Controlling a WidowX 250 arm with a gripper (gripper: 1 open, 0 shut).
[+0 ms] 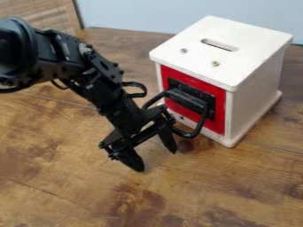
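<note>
A cream wooden box point(254, 97) with a slot and two small metal fittings on top stands at the right. Its red front panel point(175, 64) carries a black rectangular part point(190, 99). My black arm reaches in from the upper left, and the gripper point(151, 151) points down over the table just left of and in front of the box. Its fingers stand apart, with nothing visible between them. A black U-shaped handle curves out from the box front, partly behind the gripper.
The brown wooden table point(71, 186) is clear in front and at the right. A white wall runs behind it, and a wooden slatted piece shows behind the arm at the upper left.
</note>
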